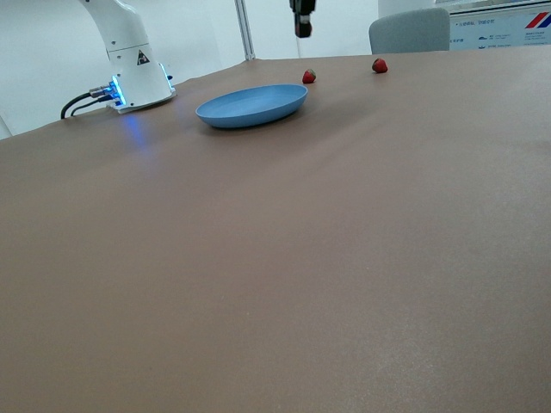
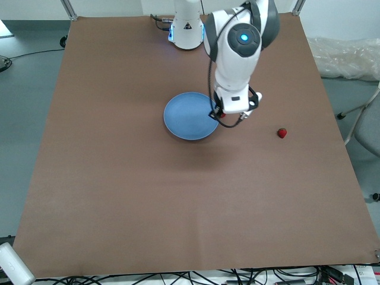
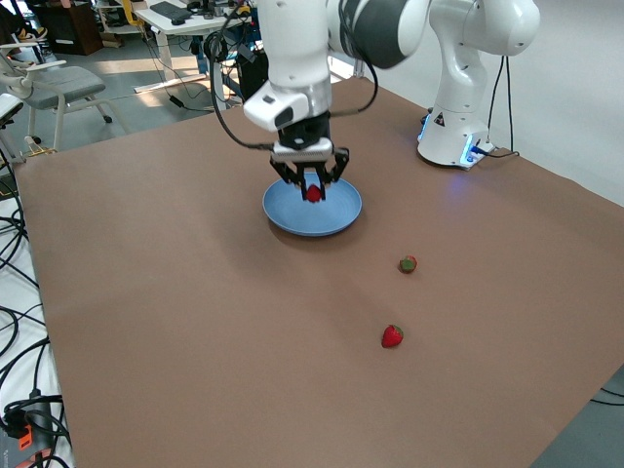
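Note:
A blue plate lies on the brown table. My gripper hangs over the plate in the right view, with a red strawberry between its fingers; in the left view it is at the plate's right edge, mostly hidden by the wrist. Two more strawberries lie on the table: one near the plate, hidden in the left view, and one farther out.
The white arm base stands at the table's back edge. The wide front part of the table is bare. Cables and a chair lie beyond the table's edges.

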